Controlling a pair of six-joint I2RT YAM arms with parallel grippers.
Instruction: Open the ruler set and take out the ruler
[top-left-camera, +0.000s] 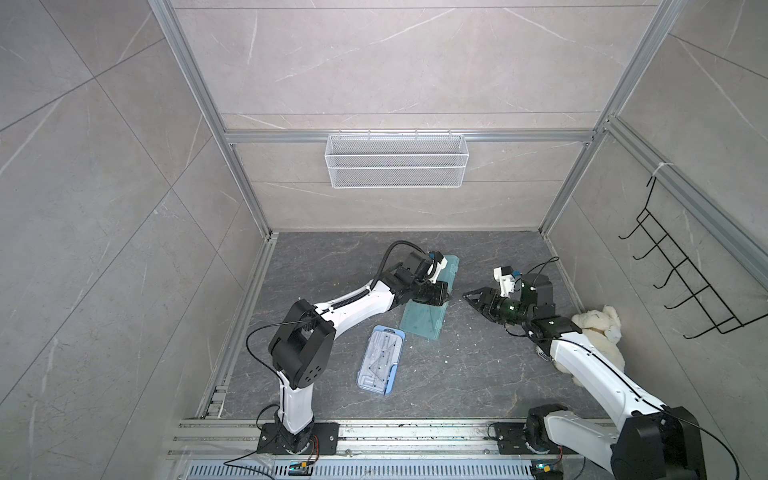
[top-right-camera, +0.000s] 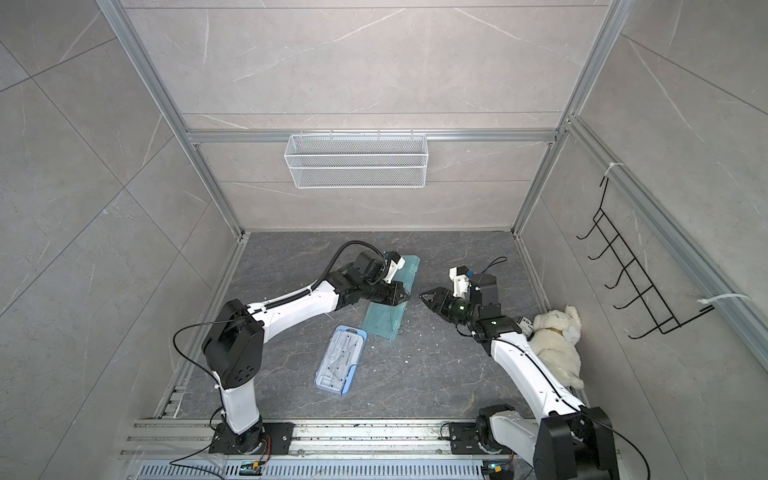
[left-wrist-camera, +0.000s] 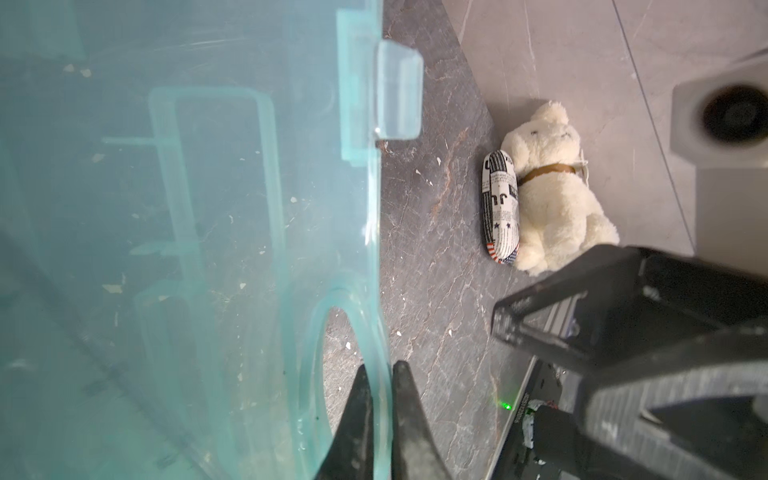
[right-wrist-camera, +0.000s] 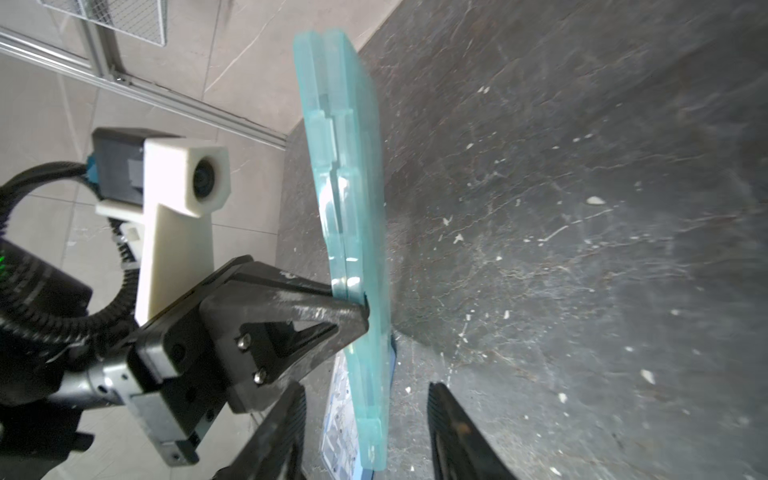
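Observation:
The teal translucent case (top-left-camera: 424, 324) (top-right-camera: 384, 320) is held nearly flat above the floor, a latch (left-wrist-camera: 400, 89) on its edge. My left gripper (top-left-camera: 440, 297) is shut on the rim of its looped handle. In the right wrist view the case (right-wrist-camera: 348, 200) appears upright, edge-on. My right gripper (top-left-camera: 472, 297) stands open just to the right of the case, nothing between its fingers. A second clear case with blue edging (top-left-camera: 380, 360) (top-right-camera: 340, 360) lies flat in front, small items inside.
A white plush toy (top-right-camera: 556, 348) (left-wrist-camera: 556, 216) lies against the right wall. A black hook rack (top-left-camera: 680, 272) hangs above it. A white wire basket (top-left-camera: 396, 160) hangs on the back wall. Bare floor lies at the back left and front right.

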